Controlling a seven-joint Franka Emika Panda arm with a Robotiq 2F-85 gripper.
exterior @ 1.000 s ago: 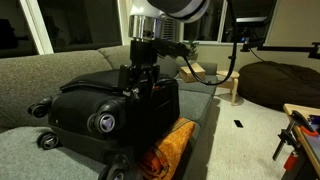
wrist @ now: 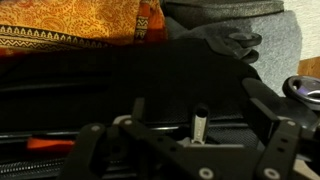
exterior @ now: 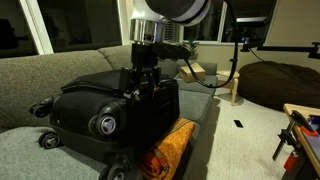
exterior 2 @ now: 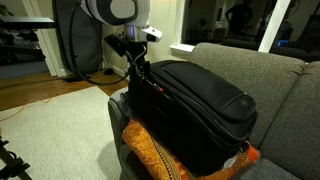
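A black soft-sided suitcase (exterior: 140, 117) with wheels lies on the grey couch, its wheeled end facing the first exterior view. My gripper (exterior 2: 138, 66) is at the suitcase's upper side edge, pointing down. In the wrist view the gripper is open, with its dark fingers spread either side of a light metallic zipper pull (wrist: 200, 126). The pull is on the black fabric, beside a zipper track (wrist: 35, 165). Whether either fingertip touches the suitcase is hard to tell, dark on dark.
Orange patterned cloth (exterior 2: 153, 152) lies beneath the suitcase along the couch's front. Grey fabric (wrist: 275, 40) lies nearby. A couch backrest (exterior 2: 262, 68) stands behind the suitcase. Open carpet (exterior: 238, 140) lies in front, with a wooden table (exterior: 300, 125) farther right.
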